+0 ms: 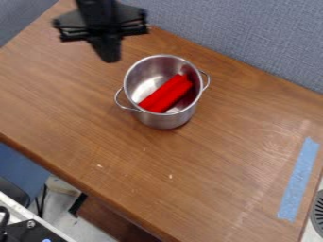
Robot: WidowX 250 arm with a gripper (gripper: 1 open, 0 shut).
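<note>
A steel pot (178, 117) with two wire handles stands on the wooden table (139, 170), holding a red cylindrical object (165, 94) and something white partly under it. My dark gripper (106, 43) is up at the upper left, above and left of the pot, apart from it. Its fingertips are small and dark, and I see nothing held between them.
A strip of blue tape (297, 180) lies on the table's right side. A grey wall (252, 28) runs behind the back edge. Cables sit below the lower left edge. The table's left and lower middle are clear.
</note>
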